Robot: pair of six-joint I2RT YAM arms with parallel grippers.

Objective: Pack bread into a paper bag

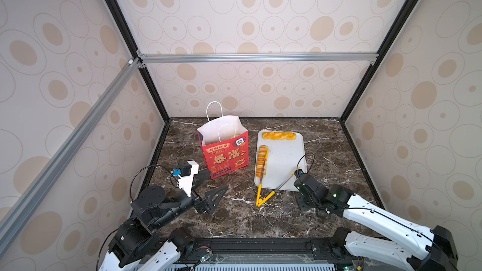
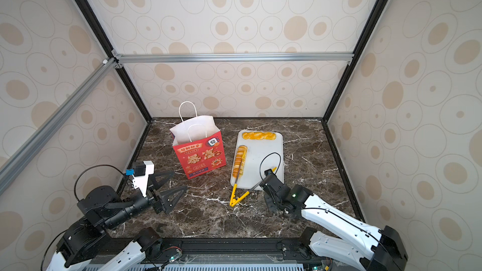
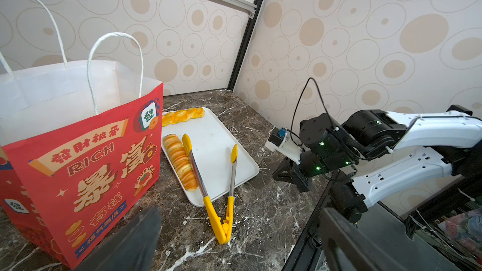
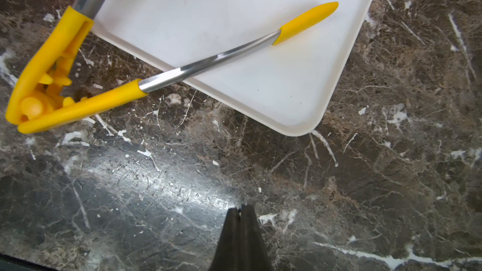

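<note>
A red paper bag (image 1: 225, 153) with white handles stands upright left of a white tray (image 1: 283, 158). On the tray lie a long sliced-looking loaf (image 3: 180, 163) along its left side and a twisted bread (image 1: 278, 135) at the back. Open yellow-handled tongs (image 3: 216, 223) rest over the tray's front edge, one arm along the loaf. My left gripper stands open, empty, in front of the bag, left of the tongs. My right gripper is shut, nothing between its fingers, above the counter at the tray's front-right corner.
The marble counter (image 1: 321, 135) is bounded by patterned walls and dark frame rails. Bare counter lies right of the tray and in front of the tongs. The bag takes up the back left.
</note>
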